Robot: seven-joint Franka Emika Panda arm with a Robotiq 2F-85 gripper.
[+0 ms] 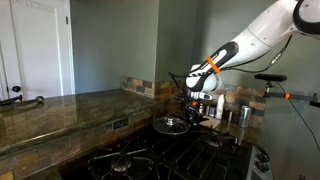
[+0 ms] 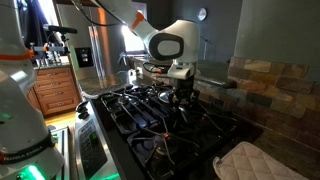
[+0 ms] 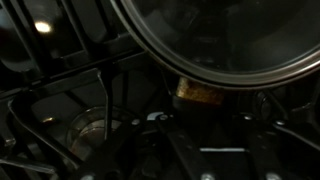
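A round, dark pan or lid (image 1: 170, 126) with a pale metal rim sits over the far part of the stove (image 1: 130, 163). In the wrist view its rim (image 3: 235, 82) curves across the top, and a short brownish handle piece (image 3: 200, 92) joins it just ahead of my gripper. My gripper (image 1: 193, 112) is at the pan's right side, shut on its handle. The fingers are dark and hard to make out in the wrist view. In exterior view 2 the arm hides most of the pan. Whether it touches the grates below cannot be told.
Black burner grates (image 2: 165, 135) spread around the pan. A quilted pot holder (image 2: 255, 163) lies on the counter beside the stove. Bottles and a canister (image 1: 245, 116) stand behind the arm, and a tiled wall (image 2: 285, 95) bounds the stove's back.
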